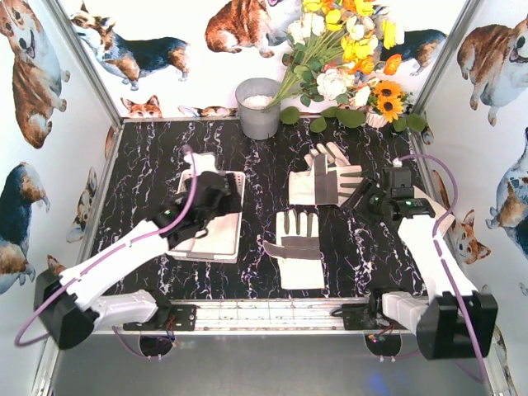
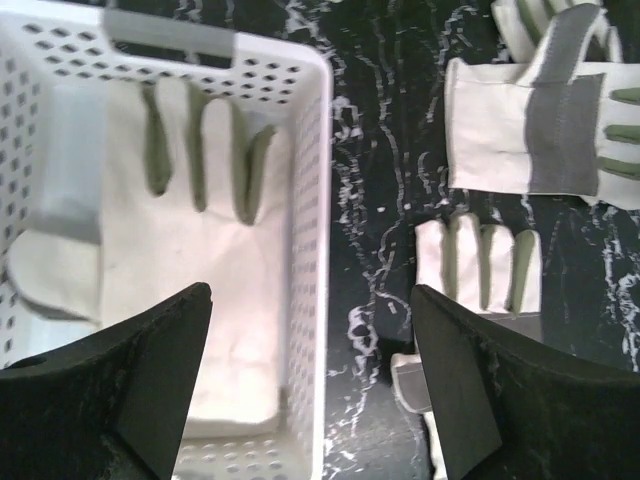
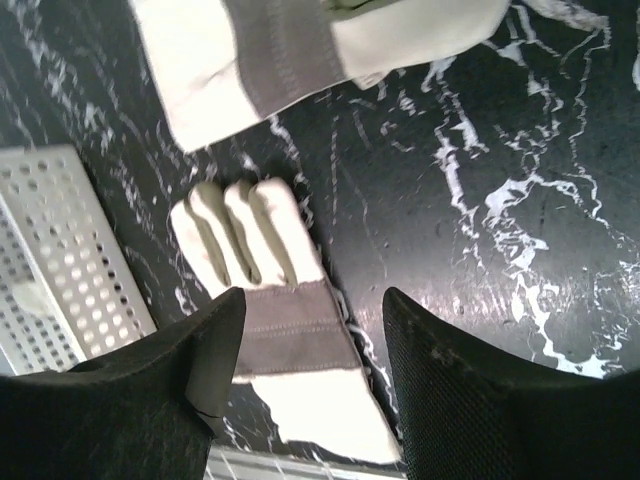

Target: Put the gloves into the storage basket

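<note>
A white and grey glove lies flat at the front middle of the table, fingers pointing away. Behind it, more gloves overlap in a pile. Inside the white basket rests one glove, palm flat on the bottom. My left gripper hangs over the basket's right part, fingers apart, nothing between them. My right gripper is open and empty, to the right of the glove pile in the top view.
A grey bucket and a bunch of flowers stand at the back. Another pale glove lies at the right, partly hidden by my right arm. Black tabletop is bare left of the basket.
</note>
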